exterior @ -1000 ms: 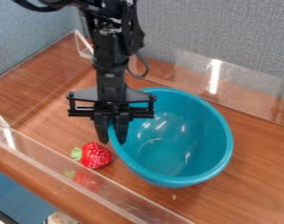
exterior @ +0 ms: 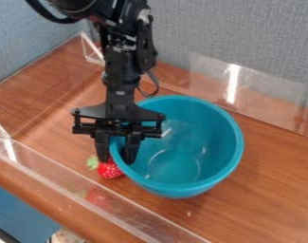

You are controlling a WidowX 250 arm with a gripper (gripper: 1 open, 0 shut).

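My gripper (exterior: 117,145) points down at the left rim of a teal bowl (exterior: 194,157), its dark fingers over and around that rim; whether they close on it is hard to tell. Just below the fingers, a red strawberry (exterior: 109,170) with a pale green top lies on the wooden surface beside the bowl, partly hidden behind gripper and bowl.
A clear plastic barrier (exterior: 143,223) runs along the front left edge, with another along the back by the grey wall (exterior: 244,38). Bare wood (exterior: 270,190) lies to the right of the bowl and at the upper left.
The bowl has shifted a little to the left, covering more of the strawberry. My gripper has moved slightly left and down along with it.
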